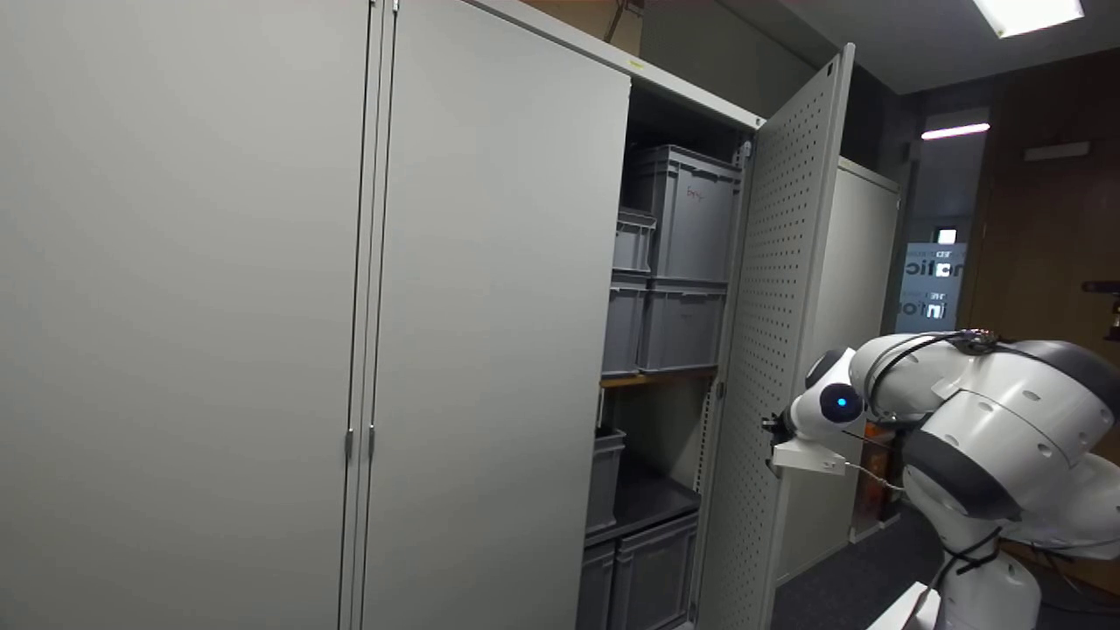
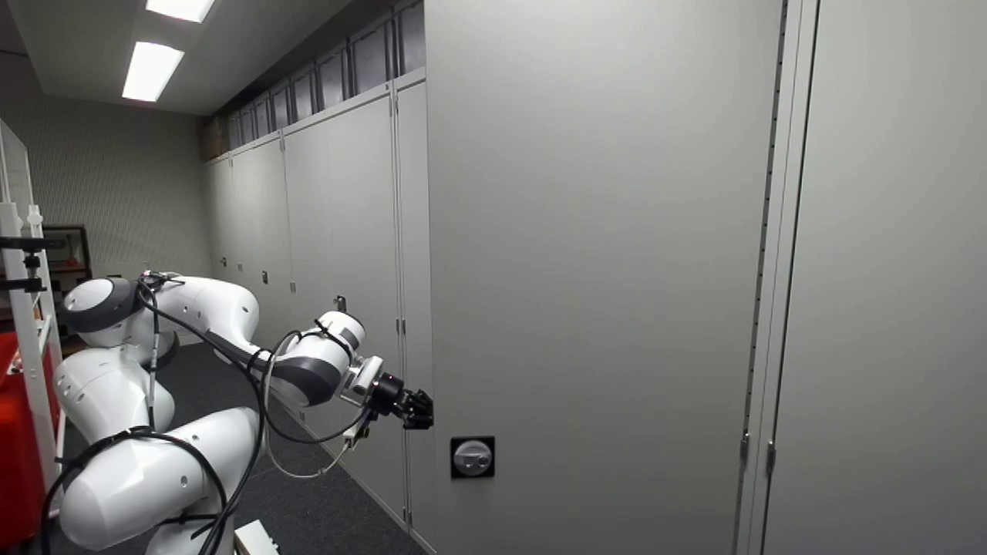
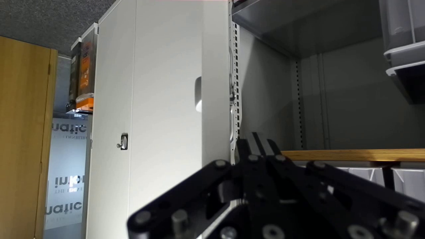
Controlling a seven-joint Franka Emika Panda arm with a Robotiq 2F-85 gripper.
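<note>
A grey cabinet door [image 1: 782, 262] with a perforated inner face stands swung open at the right of the cabinet. My gripper [image 1: 774, 426] is by its free edge, on the inner side. From the other exterior view, the door's smooth outer face [image 2: 601, 231] shows, and the gripper [image 2: 423, 410] meets its left edge in the picture. In the wrist view the gripper is shut, its fingers together and nothing visible between them. The door's edge [image 3: 215, 87] lies just left of the fingers; whether they touch it cannot be told.
Inside the cabinet, grey crates [image 1: 684, 327] sit on shelves. The neighbouring door [image 1: 504, 315] is closed. A round lock handle [image 2: 473, 458] is set in the open door's outer face. Dark floor [image 1: 829, 588] is clear beside the arm.
</note>
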